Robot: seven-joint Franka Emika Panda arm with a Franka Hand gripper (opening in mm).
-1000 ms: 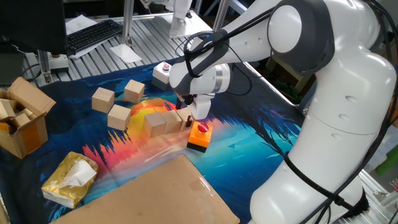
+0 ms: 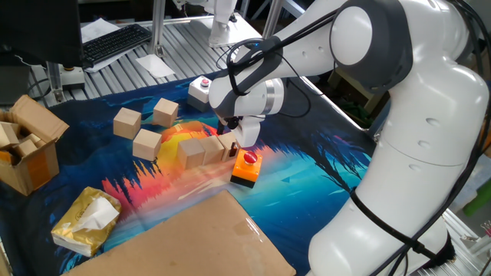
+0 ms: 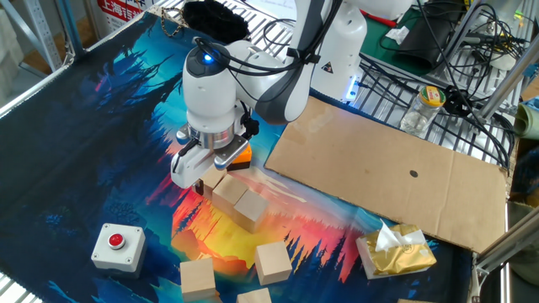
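Three plain wooden blocks stand in a touching row on the colourful mat. My gripper (image 2: 228,138) points down over the row's end block (image 3: 214,178), the one nearest the orange button box (image 2: 246,168). One dark finger (image 3: 200,187) shows close against that block's side; the other is mostly hidden, so whether the fingers press on the block is unclear. The middle block (image 3: 230,193) and the far end block (image 3: 250,210) are clear of the gripper. Separate from the row lie three loose blocks, among them a left one (image 2: 127,123) and a front one (image 2: 146,144).
A white box with a red button (image 3: 119,249) stands apart on the mat. Around the blocks are a gold tissue pack (image 2: 87,221), a flat cardboard sheet (image 2: 184,241) and an open carton of blocks (image 2: 38,163). Bare mat lies between the loose blocks and the tissue pack.
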